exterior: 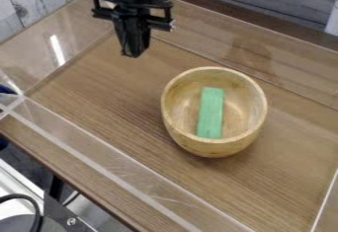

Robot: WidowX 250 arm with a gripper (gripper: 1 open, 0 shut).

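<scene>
My gripper (133, 42) is at the upper left, above the bare wooden table, shut, with nothing visible between its fingers. A tan bowl (239, 135) sits right of centre, with a green bar-shaped object (211, 112) lying inside it. The gripper is apart from the bowl, up and to its left.
The wooden table (93, 108) has free room at left, right and front. Clear plastic edging runs along the lower left, and a black cable (30, 201) lies in the bottom-left corner.
</scene>
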